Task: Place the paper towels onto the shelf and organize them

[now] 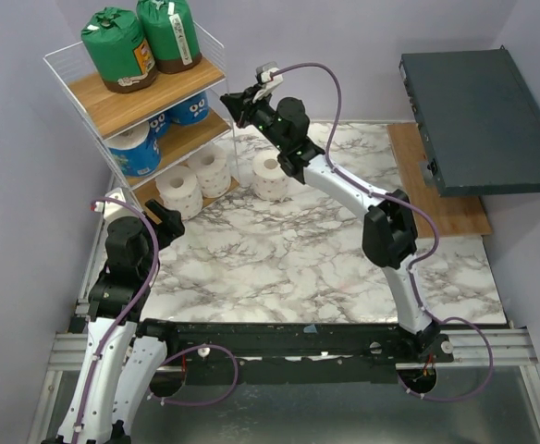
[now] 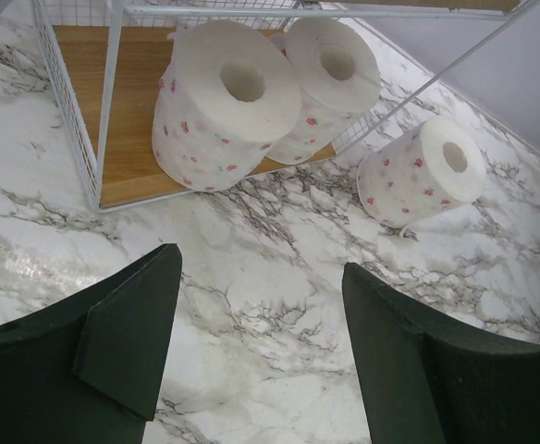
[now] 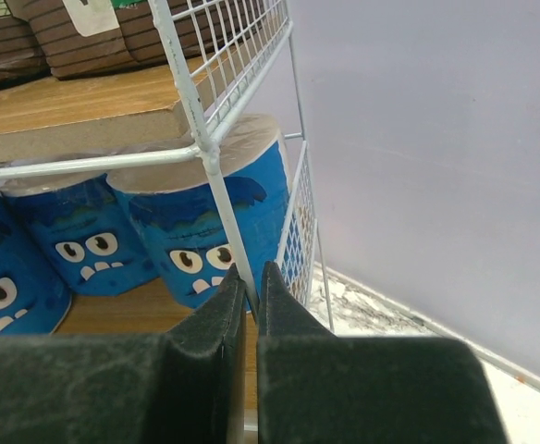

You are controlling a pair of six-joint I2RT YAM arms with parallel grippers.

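A white wire shelf [image 1: 101, 111] with wooden boards stands at the back left. My right gripper is shut on its front upright post [image 3: 229, 217]. Two white paper towel rolls with a red pattern, one nearer [image 2: 216, 116] and one behind it [image 2: 321, 88], sit upright on the bottom board. A third white roll [image 1: 270, 176] stands on the marble table, just right of the shelf. In the left wrist view, my left gripper stands open in front of the shelf, with only table between its fingers.
Blue rolls with cartoon faces [image 3: 210, 231] fill the middle board. Two green packs [image 1: 120, 48] sit on top. A dark panel [image 1: 483, 120] hangs over a wooden board [image 1: 432, 190] on the right. The marble table's middle [image 1: 279, 259] is clear.
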